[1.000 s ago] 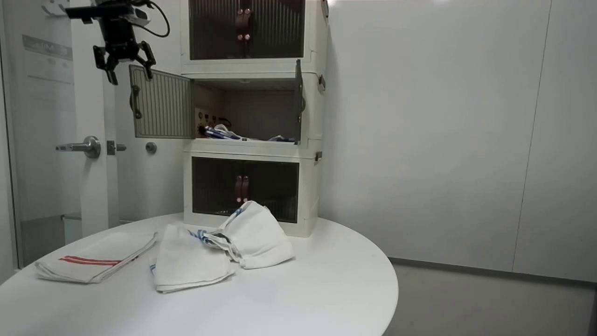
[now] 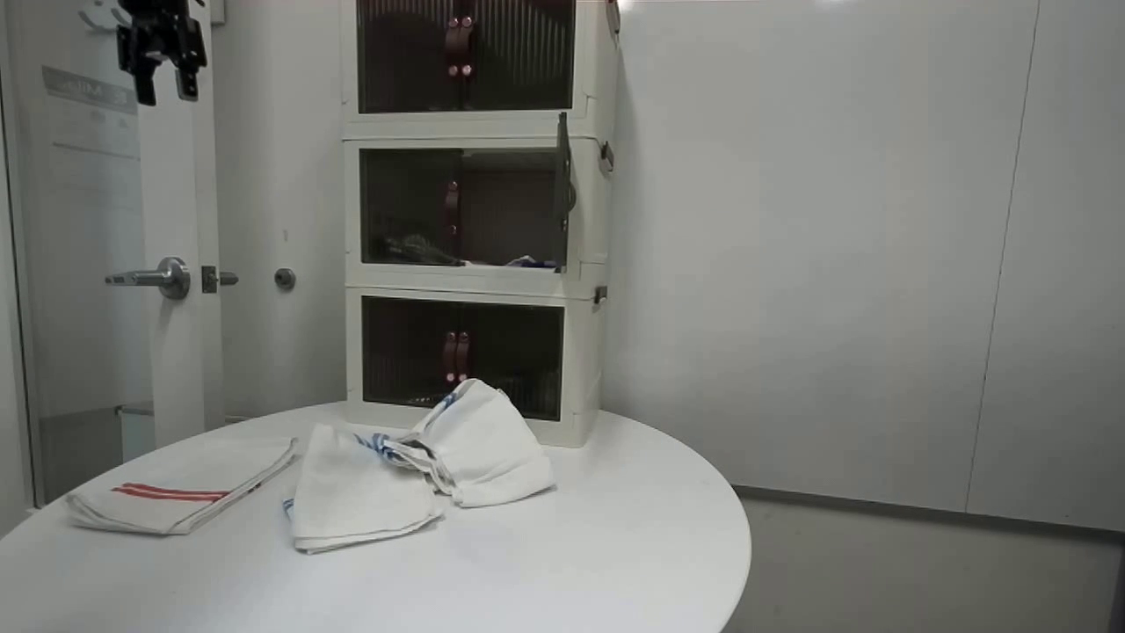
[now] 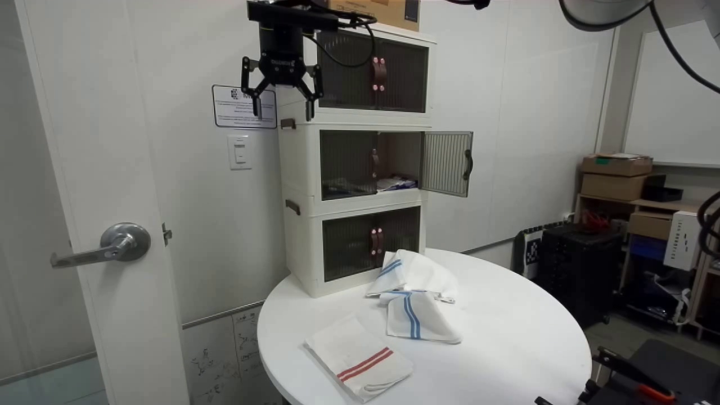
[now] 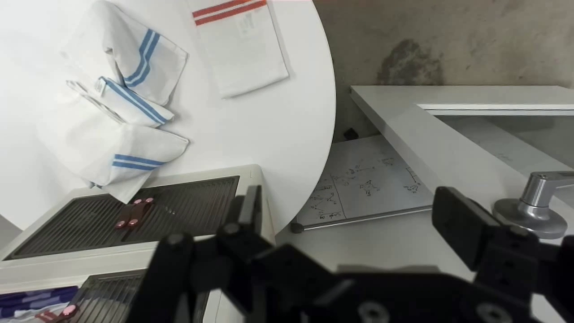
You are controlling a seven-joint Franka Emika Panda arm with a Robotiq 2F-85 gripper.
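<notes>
My gripper [image 3: 283, 115] hangs in the air to the left of the cabinet [image 3: 300, 233], fingers spread and nothing between them. In exterior view 1 the same gripper [image 2: 167, 95] sits at the upper left, above the door handle. The cabinet's middle compartment has its left door [image 2: 406, 206] closed and its right door [image 3: 447, 164] standing open, with cloth-like items [image 3: 396, 183] inside. A folded white towel with red stripes [image 3: 358, 358] lies flat on the table. Near the cabinet's foot are rumpled white towels with blue stripes [image 3: 422, 317].
The round white table [image 2: 633, 527] is bare toward its front and right. A room door with a metal handle [image 4: 538, 204] stands close to the gripper. The cabinet's top [image 3: 371, 74] and bottom [image 2: 459, 364] compartments are closed.
The middle compartment's left door has swung from wide open to closed. My gripper has moved up and to the left in exterior view 1. The towels lie as before.
</notes>
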